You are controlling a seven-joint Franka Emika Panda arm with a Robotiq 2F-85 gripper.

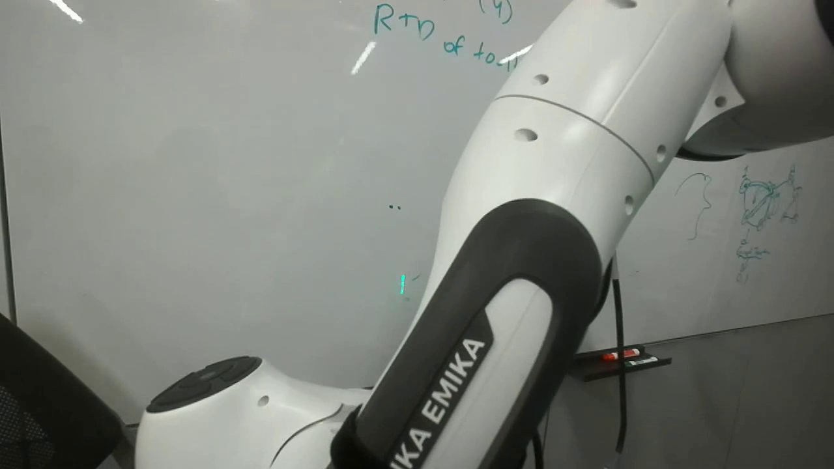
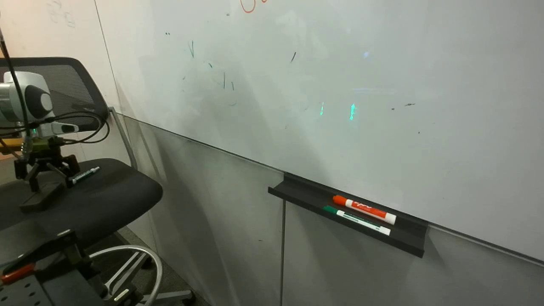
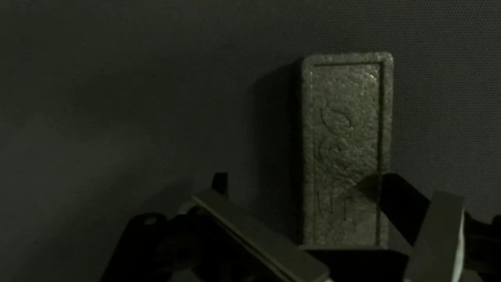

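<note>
A dark rectangular block (image 2: pixel 43 196) lies flat on the black chair seat (image 2: pixel 122 186). Seen from the wrist, the block (image 3: pixel 345 141) is grey-green with a raised rim and embossed marks, and its near end runs in between my gripper's fingers. The gripper is open; its right finger (image 3: pixel 434 235) overlaps the block's edge in this view, while a gap shows on the left. Exterior view 2 has the gripper (image 2: pixel 50 179) low over the seat at the block. Whether either finger touches the block, I cannot tell. The first exterior view shows only arm links.
A white marker (image 2: pixel 84 175) lies on the seat close to the gripper. On the wall, a black tray (image 2: pixel 408 242) holds a red marker (image 2: pixel 364 209) and a green-capped marker (image 2: pixel 359 222) below the whiteboard (image 2: pixel 408 163). The chair back (image 2: pixel 76 92) rises behind the arm.
</note>
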